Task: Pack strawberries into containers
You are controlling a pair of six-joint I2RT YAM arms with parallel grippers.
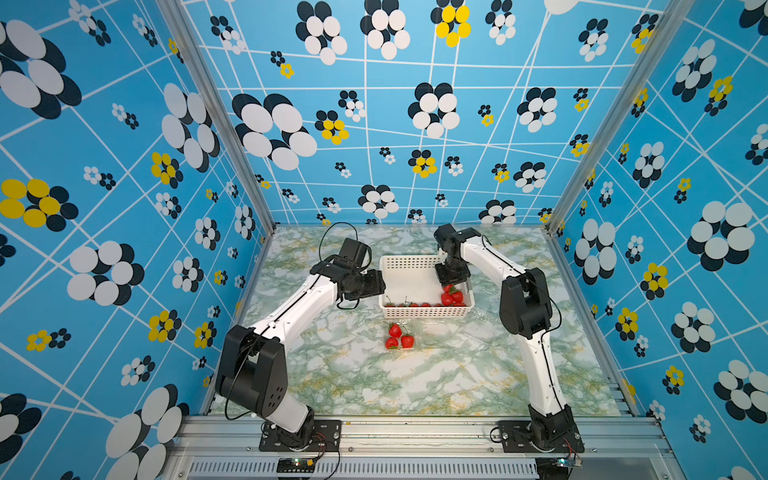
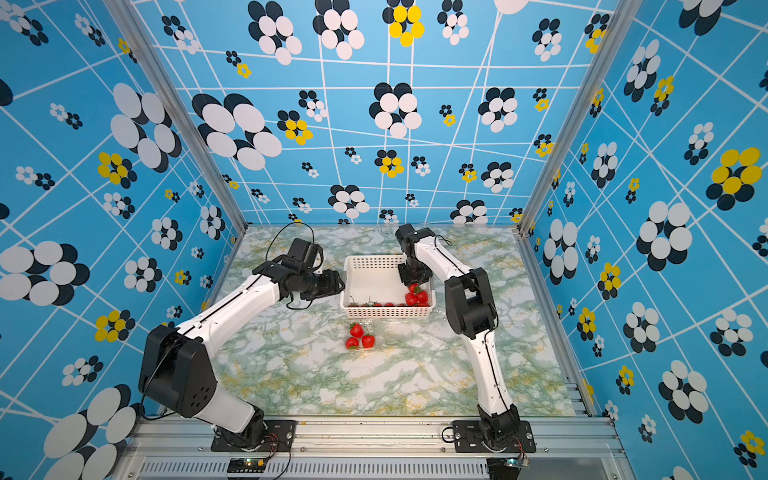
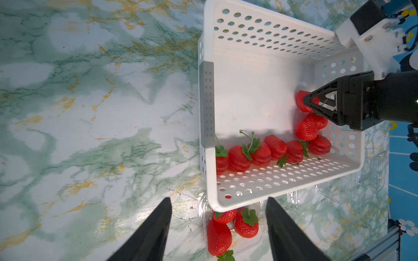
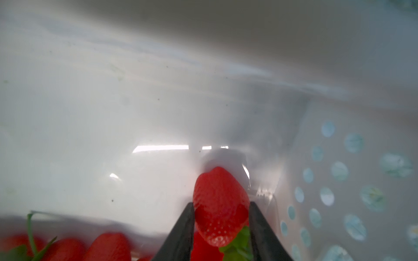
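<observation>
A white perforated basket [image 3: 278,194] holds several red strawberries [image 3: 261,153], most in a row along its near wall. In its right part, my right gripper has a strawberry [image 4: 219,198] between its fingertips. They appear to meet the berry's sides, but whether they grip it cannot be told. Beneath it are another berry and green leaves. My left gripper is open and empty, beside the basket's left end in the top left view. A clear container [image 3: 257,243] in front of the basket holds 3 strawberries [image 1: 396,337].
More clear plastic containers [image 3: 370,174] appear to stand on the marble table near the basket's front right. Perforated basket walls [image 4: 339,171] stand close around my right gripper. Bare table [image 1: 320,368] lies to the front left.
</observation>
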